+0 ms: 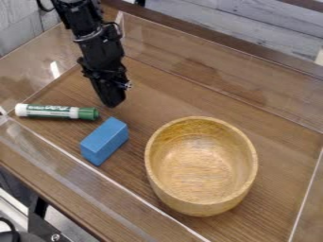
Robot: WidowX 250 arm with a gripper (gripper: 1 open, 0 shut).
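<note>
The black gripper (116,87) hangs over the wooden table at the upper left; whether its fingers are open or shut is hard to tell. Below it, a green and white tube (57,112) lies on its side at the left, and a blue block (104,142) lies to the right of the tube, both apart from the gripper.
A large yellow oval bowl (201,165) takes up the lower right of the table (240,66). The middle and back right of the table are clear. The table's left edge is near the tube.
</note>
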